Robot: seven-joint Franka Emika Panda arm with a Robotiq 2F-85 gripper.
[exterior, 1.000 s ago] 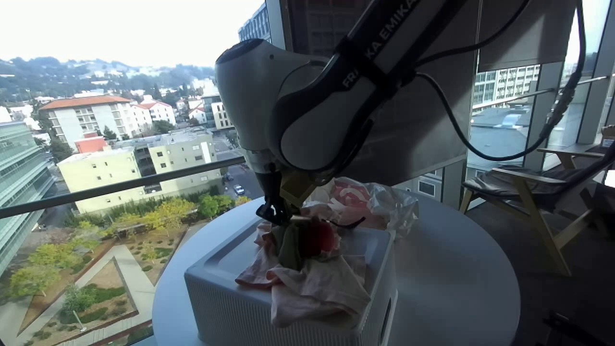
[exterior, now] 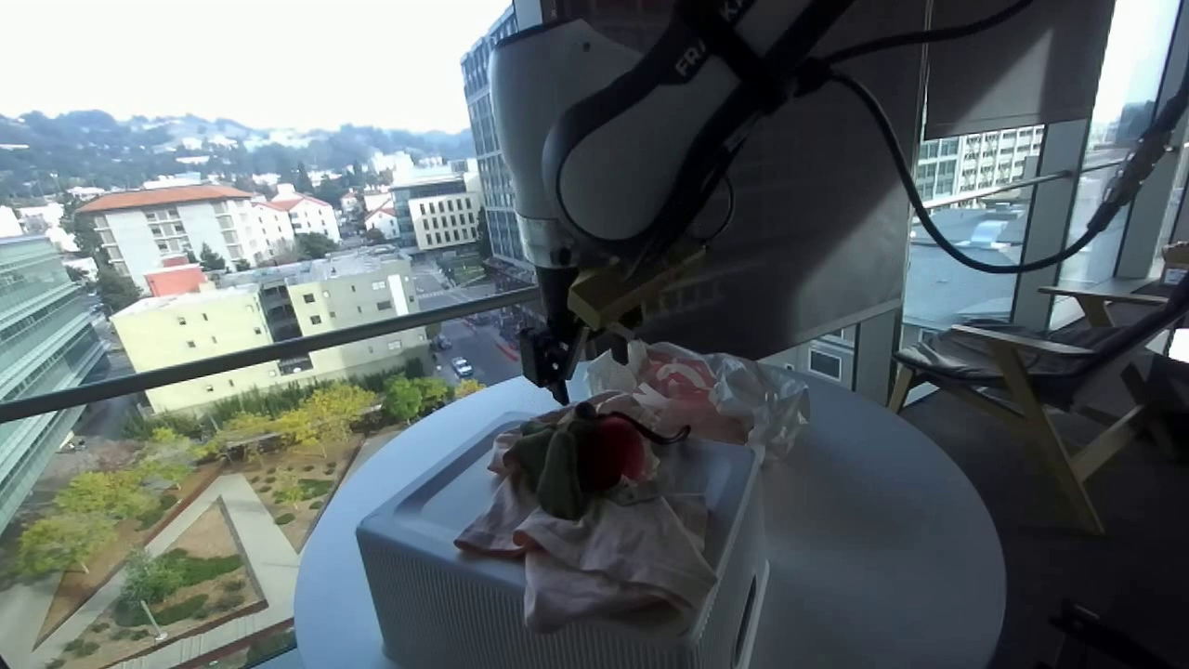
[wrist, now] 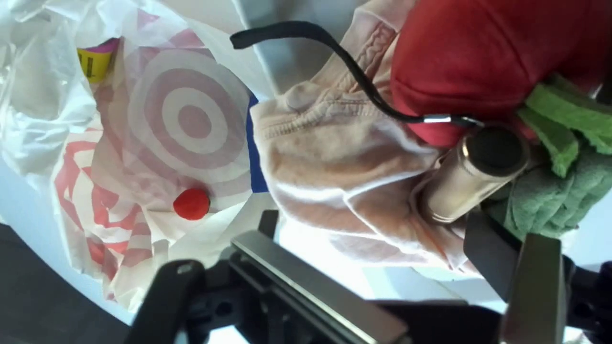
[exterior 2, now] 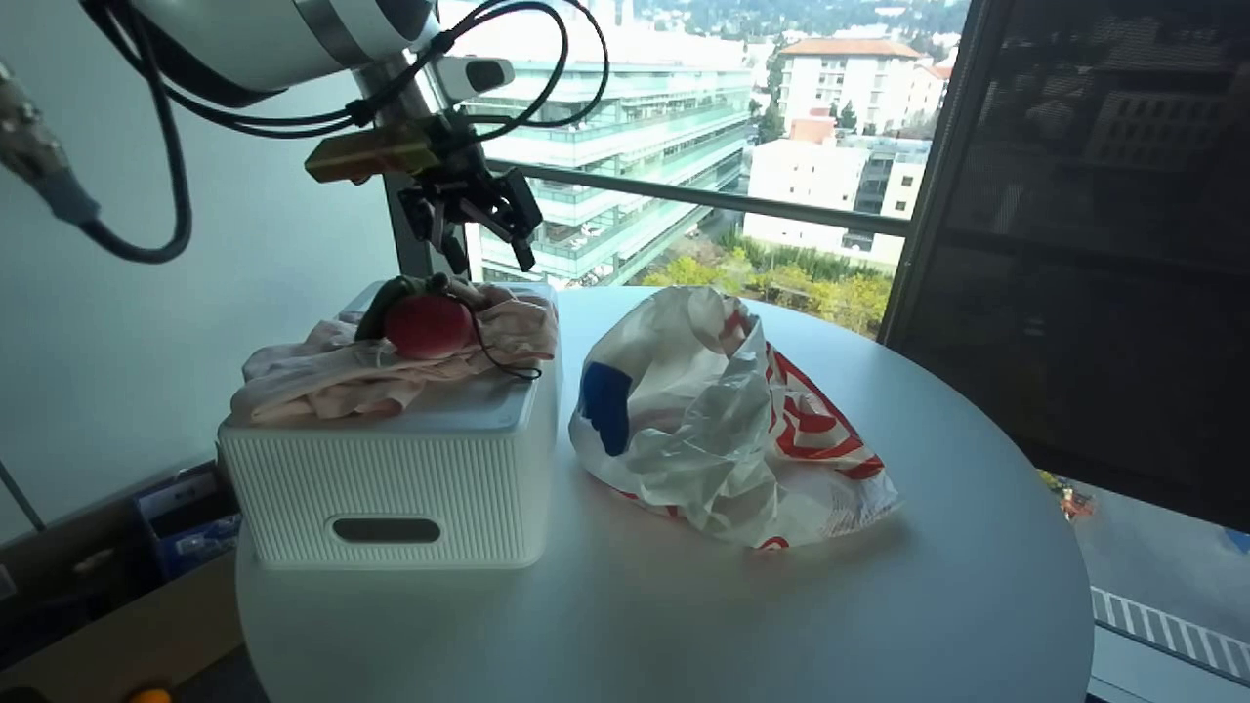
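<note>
A gold cylinder point(wrist: 467, 182) with a black end and a black wrist strap point(wrist: 344, 54) rests tilted on a pale pink cloth point(wrist: 338, 166). It leans beside a red stuffed toy point(exterior 2: 430, 326) and a green cloth piece point(exterior: 552, 468). This pile lies on top of an upturned white ribbed box point(exterior 2: 393, 475). Above its far side hangs my gripper point(exterior 2: 489, 252), fingers apart with nothing held between them. In the wrist view, its fingers point(wrist: 533, 281) stand either side of the cloth's lower edge, and the right one overlaps the view of the cylinder's lower end.
A crumpled white plastic bag point(exterior 2: 715, 434) with red markings sits beside the box on the round white table point(exterior 2: 937, 609). Inside show a red round item point(wrist: 191, 204) and a yellow one point(wrist: 94, 63). Table space in front of the bag is clear. Windows border the table.
My gripper has risen off the pile and shifted right in exterior view 1. The strapped cylinder stays on the pile, its strap sitting slightly differently. Bag and box have not moved.
</note>
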